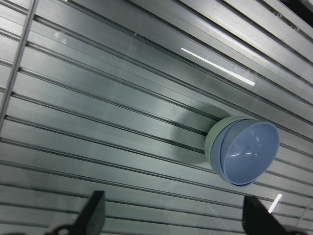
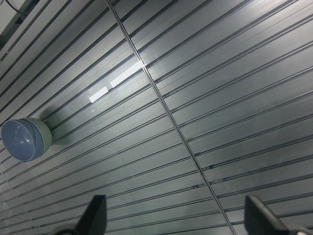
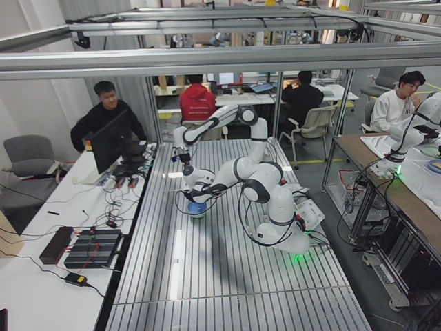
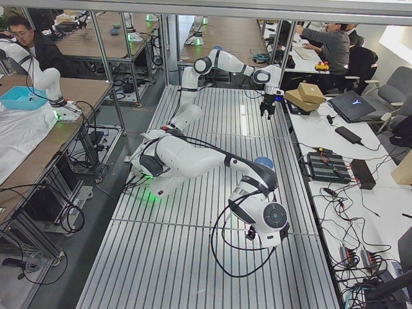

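Note:
A stack of blue bowls (image 1: 249,152) and a pale green one (image 1: 213,134) lies at the right in the left wrist view, to one side of my open left gripper, whose fingers are empty. In the right wrist view the same stack (image 2: 19,139) is at the far left, away from my open right gripper, which also holds nothing. In both camera views the arms partly hide the bowls (image 3: 197,207) on the slatted metal table (image 3: 227,303).
A white desk (image 3: 41,296) with a monitor, power units and cables runs along one side, a wooden bench (image 4: 77,90) with another arm along the other. People sit around. Much of the table is bare.

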